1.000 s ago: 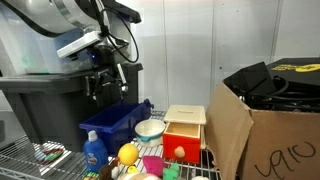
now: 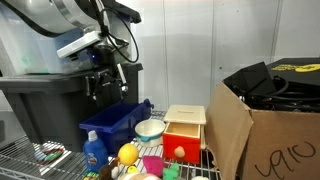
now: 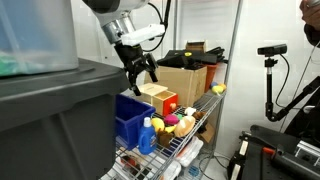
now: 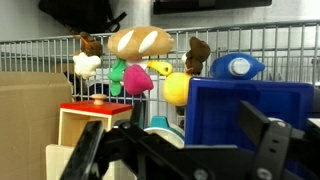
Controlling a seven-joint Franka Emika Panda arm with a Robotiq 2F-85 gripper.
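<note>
My gripper stands open in the wrist view, its two dark fingers [image 4: 268, 138] wide apart and nothing between them. In exterior view 1 it hangs above the blue bin [image 2: 117, 125], clear of everything on the wire rack. Close by the bin stand a blue bottle [image 2: 95, 151] and a pale bowl [image 2: 150, 129]. An orange box [image 2: 182, 142] with a cream interior sits to the right of the bowl. Toward the front lie a yellow-orange ball [image 2: 128, 154], a pink item [image 2: 153, 164], a green item [image 2: 171, 172] and a brown-and-white bread-like item [image 4: 141, 42].
A large dark grey tote [image 3: 65, 120] rises beside the blue bin. An open cardboard box [image 2: 228, 128] holding black items borders the rack on the other side. The wire rack [image 3: 160, 160] has bare stretches near the tote. Small brown toys [image 4: 197, 55] lie among the other things.
</note>
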